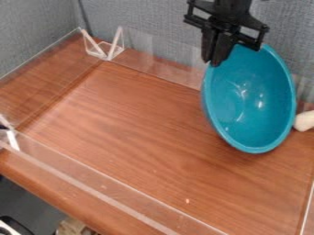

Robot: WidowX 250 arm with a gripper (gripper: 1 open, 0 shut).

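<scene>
A large turquoise oval bowl (248,106) hangs tilted on its side at the right of the camera view, its inside facing the camera. My black gripper (216,57) is at its upper rim, shut with the rim at its fingertips. The bowl's lower end is near or on the wooden surface (110,138).
A clear plastic corner piece stands at the back left. A white object (304,120) lies at the right edge behind the bowl. Clear plastic walls edge the wooden surface, whose middle and left are clear.
</scene>
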